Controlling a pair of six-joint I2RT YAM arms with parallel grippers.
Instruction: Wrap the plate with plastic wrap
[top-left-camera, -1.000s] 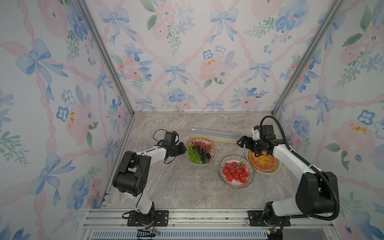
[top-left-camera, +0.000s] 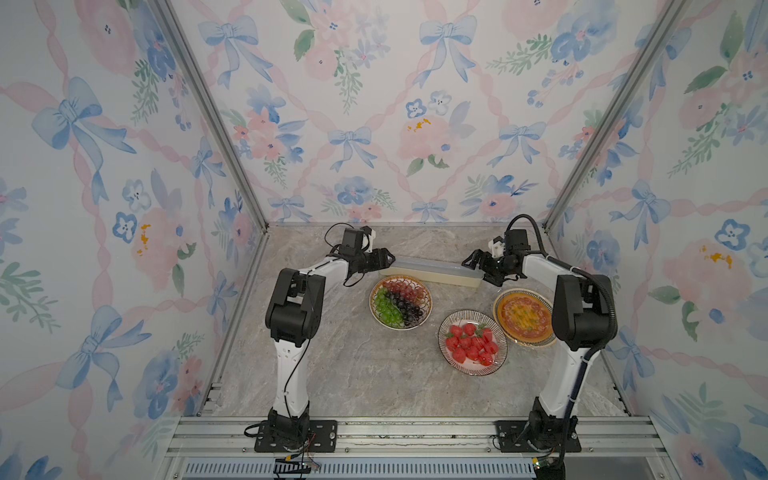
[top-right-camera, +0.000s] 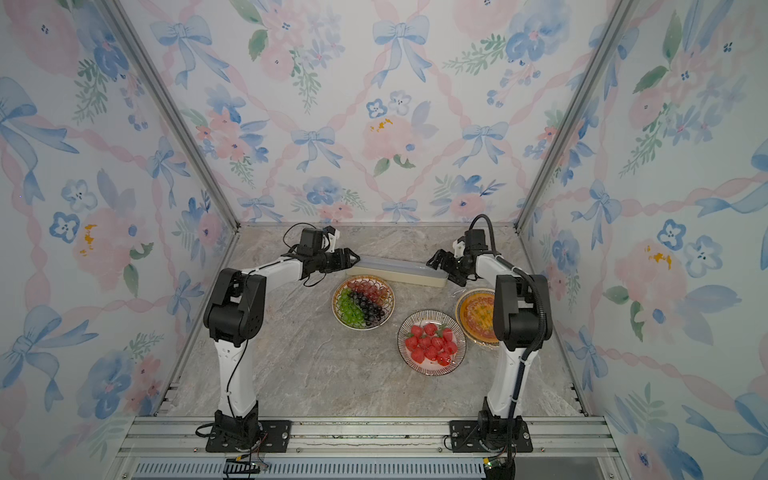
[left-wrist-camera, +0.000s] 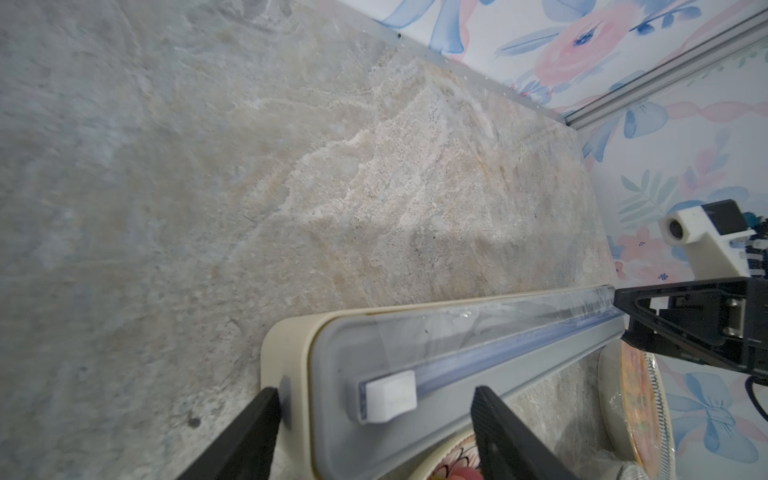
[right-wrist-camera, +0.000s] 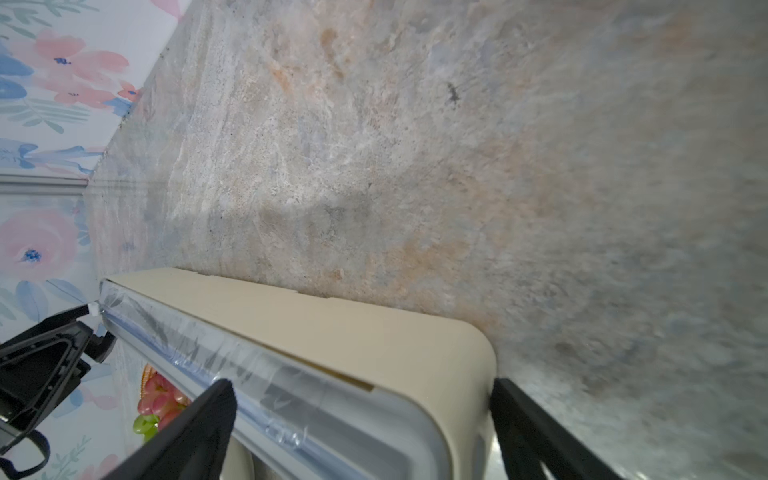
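A long cream plastic wrap dispenser (top-left-camera: 436, 274) with a clear lid lies across the back of the table. In the left wrist view the open left gripper has its fingers on either side of the dispenser's left end (left-wrist-camera: 400, 352). At the other end, the open right gripper straddles the dispenser's right part (right-wrist-camera: 384, 336). Whether the pads touch it cannot be told. Three plates stand in front: one of grapes (top-left-camera: 401, 302), one of strawberries (top-left-camera: 472, 342), and one with a round, pizza-like food (top-left-camera: 525, 317).
The grape plate sits close before the dispenser. The pizza-like plate is partly under the right arm (top-right-camera: 520, 308). Bare table (top-left-camera: 360, 368) shows at the front left, and a free strip lies behind the dispenser by the wall.
Both arms have moved toward the back of the table and inward. The grippers have come from in front of and beside the dispenser to its two ends. Dispenser and plates have not moved.
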